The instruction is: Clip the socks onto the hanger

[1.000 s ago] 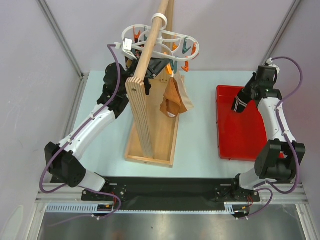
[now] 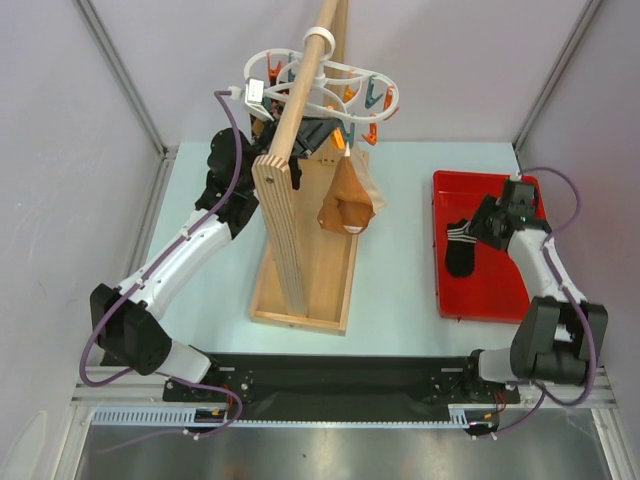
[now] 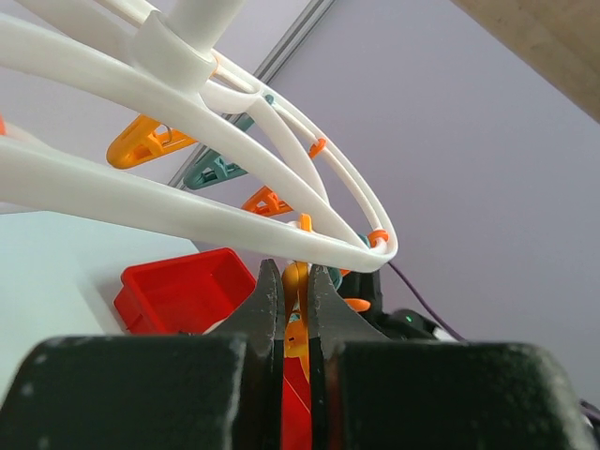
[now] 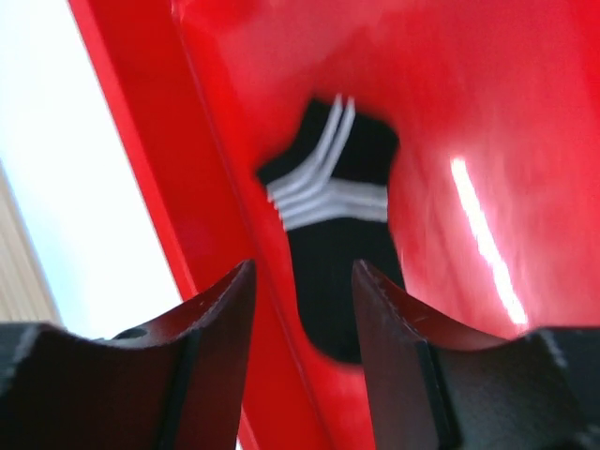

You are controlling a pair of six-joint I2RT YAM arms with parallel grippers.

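Observation:
A black sock with white stripes (image 2: 460, 249) lies flat in the red tray, near its left wall. My right gripper is open over it, with bare fingers and nothing between them. At the white hanger (image 2: 360, 117), my left gripper is shut on an orange clip (image 3: 296, 337) below the hanger's rim. A brown sock (image 2: 347, 195) and a cream sock (image 2: 371, 182) hang beneath the hanger. How their tops meet the clips cannot be made out.
A wooden stand (image 2: 284, 240) rises in front of the hanging socks and carries the hanger's bar. Other orange and teal clips (image 3: 217, 169) line the hanger. Bare white table (image 2: 400, 270) lies between stand and red tray (image 2: 485, 300).
The black sock, earlier raised in my right gripper, has come down into the tray and been let go. The right arm has moved toward me. My left arm stays still; the hanging socks sway slightly.

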